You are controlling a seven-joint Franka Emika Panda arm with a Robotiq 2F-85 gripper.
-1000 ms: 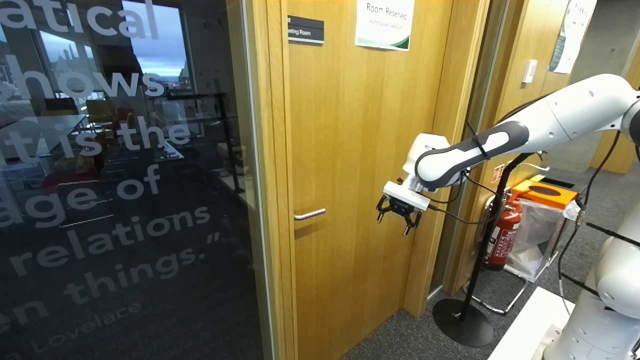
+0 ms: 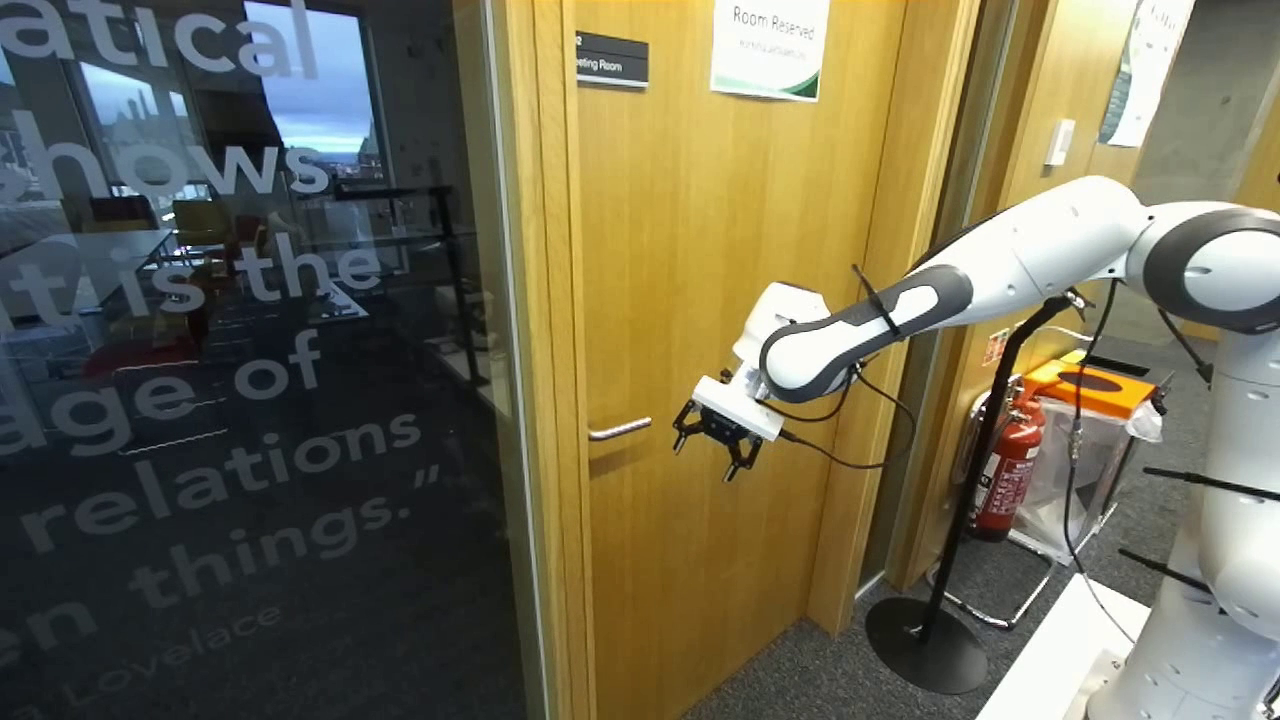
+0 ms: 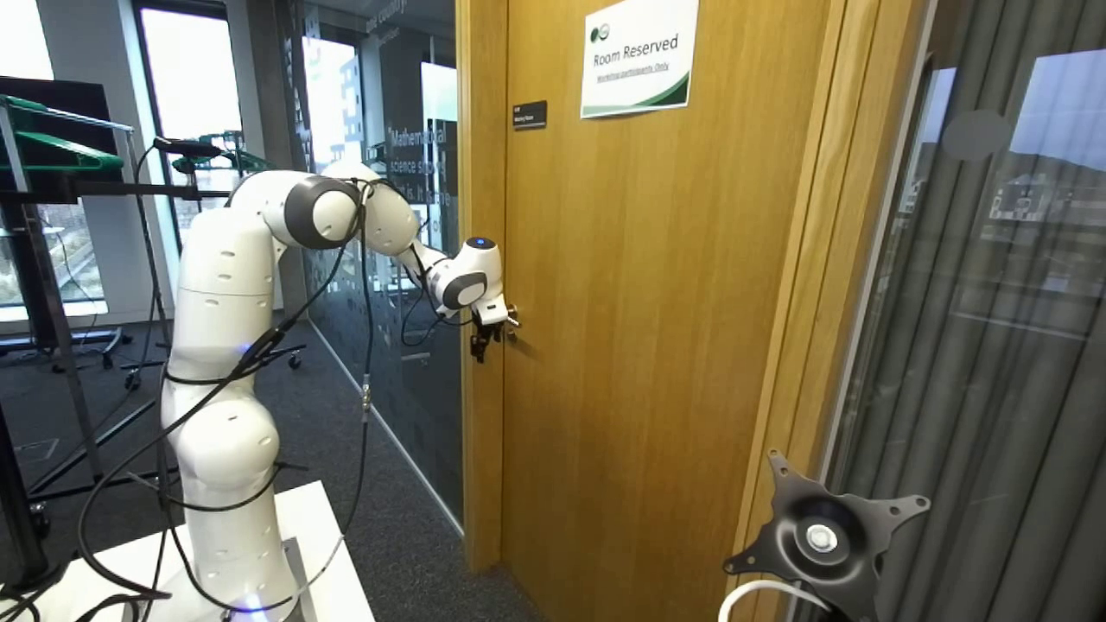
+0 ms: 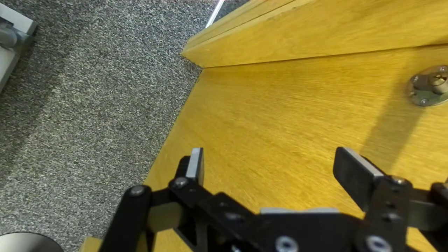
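Note:
A closed wooden door [image 2: 720,216] carries a silver lever handle [image 2: 620,428] near its left edge in exterior view 1. My gripper [image 2: 709,463] is open, to the right of that handle and apart from it, with its fingers tilted downward. In exterior view 2 the gripper [image 3: 483,348] overlaps the handle [image 3: 512,320] and hides part of it. The wrist view shows nothing between the spread fingers; wood lies beyond them. A round metal lock [image 4: 436,85] is at the right edge there, while the lever is out of sight.
The door frame [image 2: 552,360] and a dark glass wall [image 2: 300,504] stand left of the handle. A black post with a round base [image 2: 926,644], a red fire extinguisher [image 2: 1008,470] and an orange-topped bin [image 2: 1089,386] are on the right. Carpet [image 4: 105,105] lies below.
My arm and gripper have moved left in exterior view 1, closer to the lever handle, and slightly lower. The gripper has stayed open. The door and handle look unchanged.

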